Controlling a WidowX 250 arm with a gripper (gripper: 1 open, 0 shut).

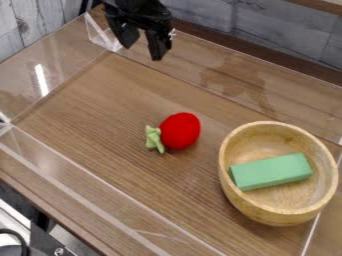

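My gripper (pixel 139 40), a dark mechanism at the top centre-left of the camera view, is open, hanging over the back of the wooden table (pixel 94 130). A red tomato-like object (pixel 182 128) with a small green top (pixel 154 139) lies at the centre of the table, well in front of and apart from the gripper. A green block (pixel 267 172) rests in a round wooden bowl (pixel 274 205) at the lower right.
The table is clear on the left and at the back right. Dark cables lie at the lower left corner and the surface's edge shows at the upper left.
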